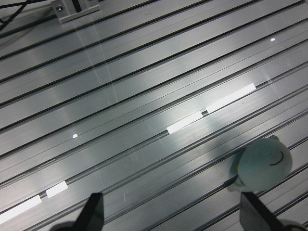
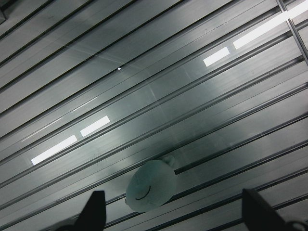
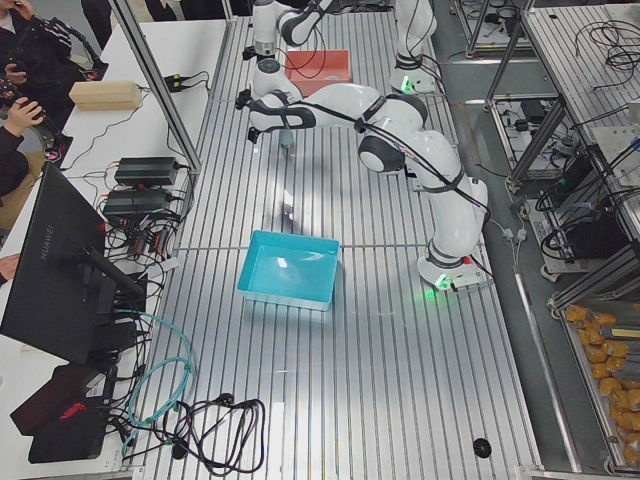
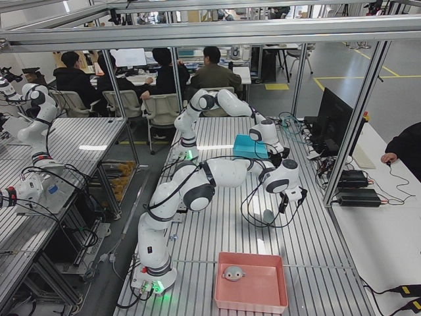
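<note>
A pale green plush toy with a drawn smile lies on the slatted metal table; it also shows in the right wrist view [image 2: 151, 186] and small in the right camera view [image 4: 268, 216]. Both grippers hang above the table near the toy, apart from it. My left gripper shows two fingertips wide apart at the bottom of its wrist view, nothing between them. My right gripper likewise has its fingertips wide apart, with the toy lying below between and beyond them.
An empty cyan tray [image 3: 287, 270] stands at one end of the table. A pink tray [image 4: 250, 289] at the other end holds a small grey object [image 4: 234, 272]. Cables [image 3: 215, 430] lie at the table's edge, beside a monitor [image 3: 55, 265].
</note>
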